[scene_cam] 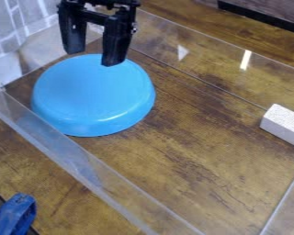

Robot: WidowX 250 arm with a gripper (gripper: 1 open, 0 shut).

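My black gripper [96, 46] hangs at the top left with its two fingers spread and pointing down, open, with nothing seen between them. Beneath it, a large round blue object [91, 96] rests on the wooden surface, its smooth top bare.
A white block [285, 124] lies at the right edge. A blue item [15, 217] is at the bottom-left corner. Clear transparent walls cross the view on the left and right. The wooden floor [198, 156] in the middle right is clear.
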